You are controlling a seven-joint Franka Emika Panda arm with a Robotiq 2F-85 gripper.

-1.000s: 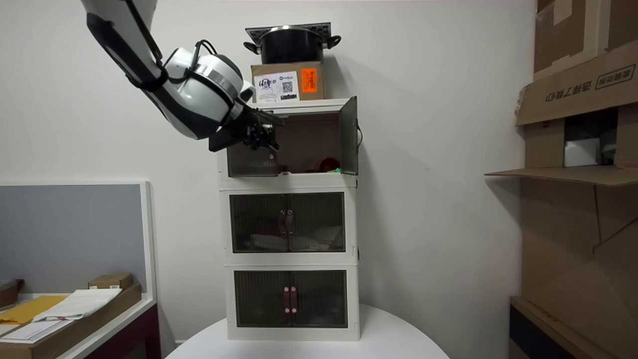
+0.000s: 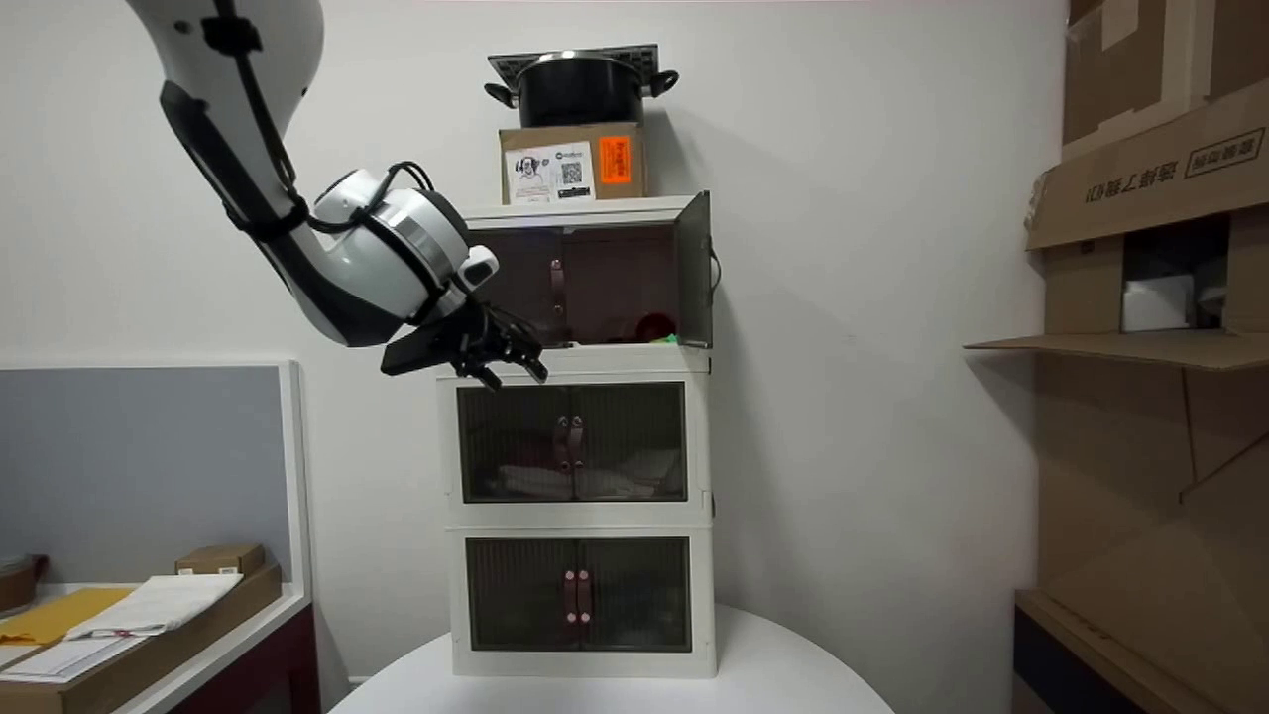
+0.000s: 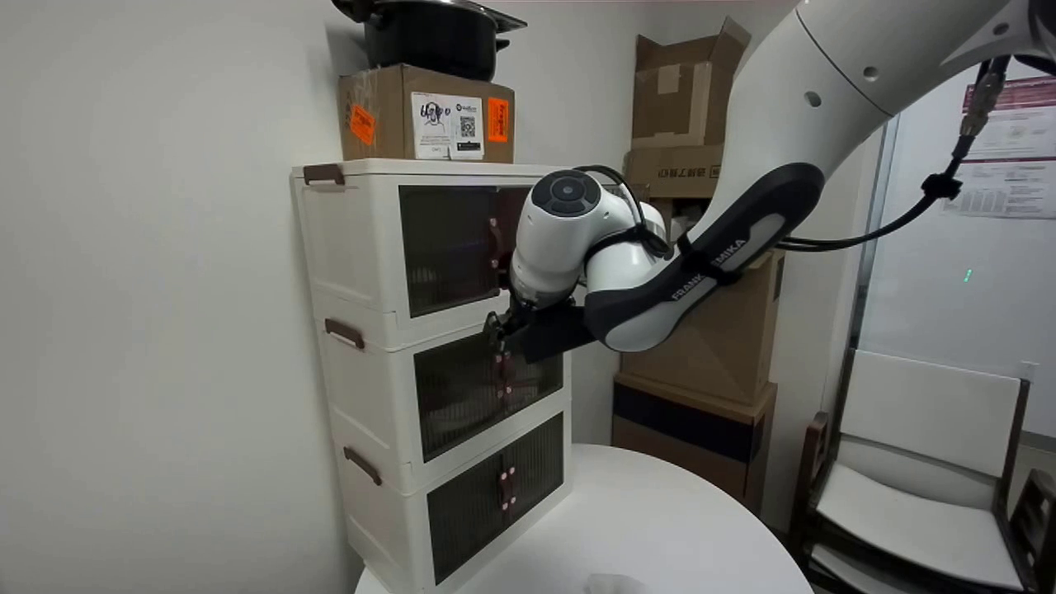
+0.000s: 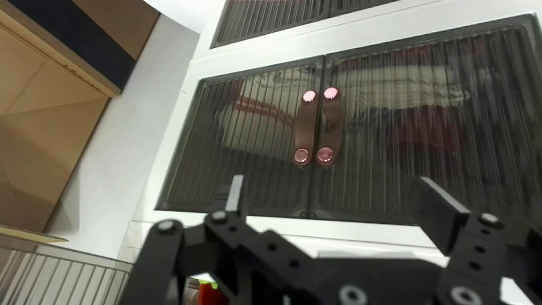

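A white three-tier cabinet [image 2: 580, 516] stands on a round table, its dark ribbed doors facing out. On the top tier the right door [image 2: 693, 272] is swung open, while the left door [image 3: 447, 247] is closed. Both middle doors [image 4: 249, 132] are closed; their two brown handles [image 4: 305, 127] sit side by side at the centre, with folded cloth visible behind the panels. My gripper is open and empty, in front of the cabinet near the height of the middle tier's upper edge. In the wrist view the handles appear beyond the gap between its fingers, apart from them.
A cardboard box [image 2: 571, 165] with a black pot [image 2: 580, 89] rests on the cabinet. The opened top door juts outward on the right. Large cardboard boxes [image 3: 693, 327] stand to the side. The table [image 3: 673, 515] is mostly clear in front.
My gripper has come down from the top tier's left door to about the middle tier's upper edge, shifting slightly left. The cabinet doors look unchanged, except the top tier's left door, which has swung shut.
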